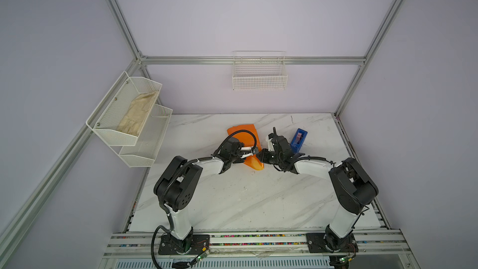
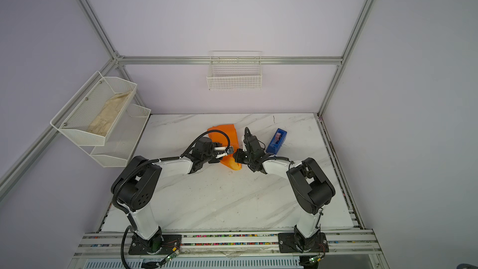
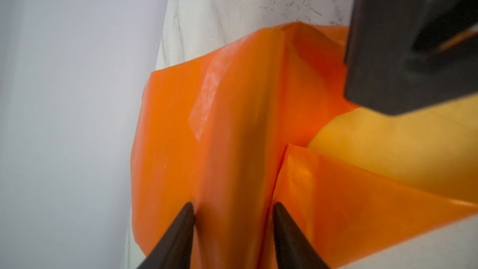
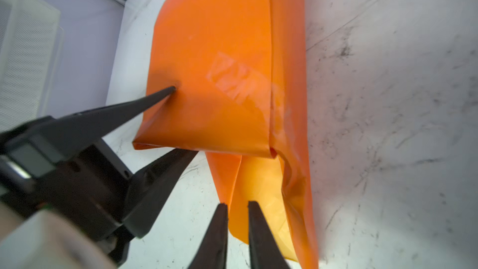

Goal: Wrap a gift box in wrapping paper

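An orange paper-wrapped package point(image 1: 239, 129) lies mid-table, its near end loosely folded, showing a yellow inner face point(image 3: 393, 154). My left gripper is shut on the orange wrapping at a raised fold, as the left wrist view shows. In the top views my right gripper stands just right of the package; in the right wrist view its fingertips sit close together at the loose yellow and orange flap, apparently slightly apart, and whether paper is between them is unclear.
A blue container point(image 1: 298, 139) lies at the back right. White wire shelves point(image 1: 132, 139) hang on the left wall and a wire basket point(image 1: 259, 77) on the back rail. The front of the table is clear.
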